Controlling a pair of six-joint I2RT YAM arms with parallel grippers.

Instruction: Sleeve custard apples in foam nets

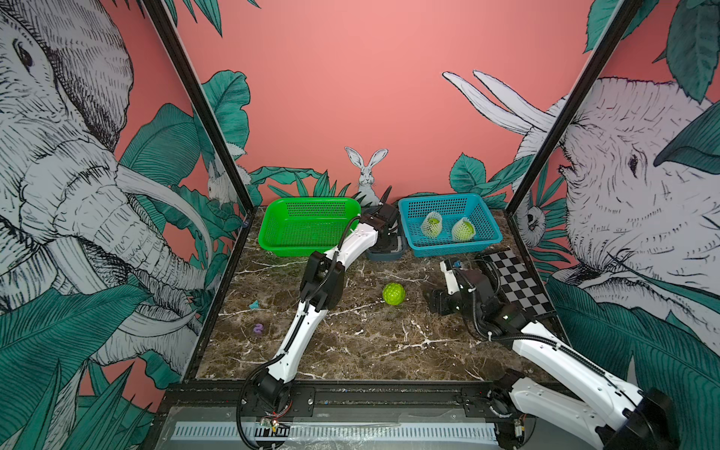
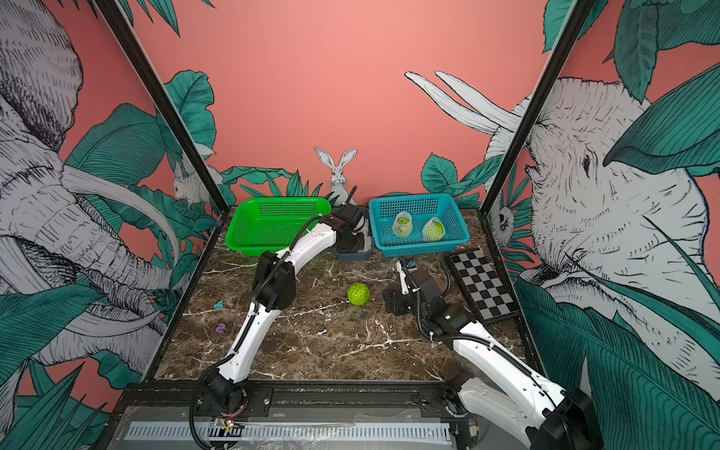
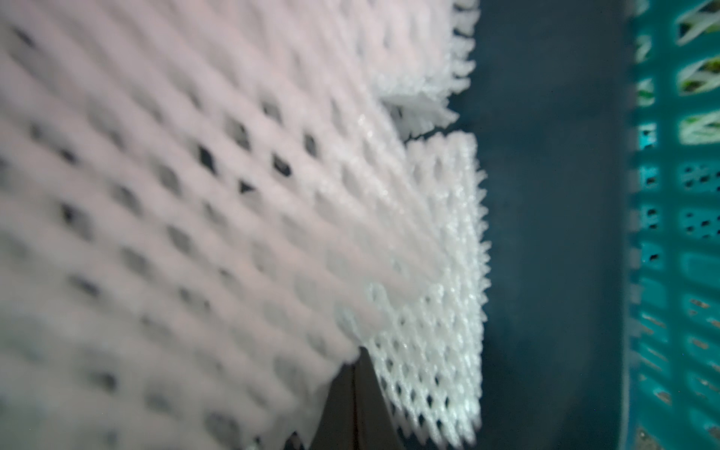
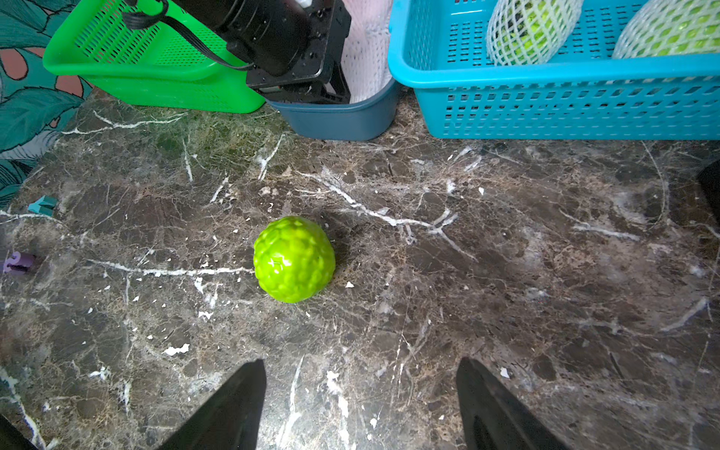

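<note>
My left gripper is down in the grey bin (image 4: 337, 123) among white foam nets (image 3: 435, 337), its fingers shut; whether any mesh is between them is hard to tell. A bare green custard apple (image 4: 294, 258) lies on the marble table in the middle. Two netted custard apples (image 1: 431, 225) (image 1: 462, 229) sit in the blue basket (image 1: 450, 247). My right gripper hangs open over the table to the right of the bare apple, with nothing between its fingers.
An empty green basket (image 1: 300, 247) stands at the back left. A checkered board (image 1: 513, 277) lies at the right edge. Small blue and purple pieces (image 4: 18, 262) lie on the left. The front middle of the table is clear.
</note>
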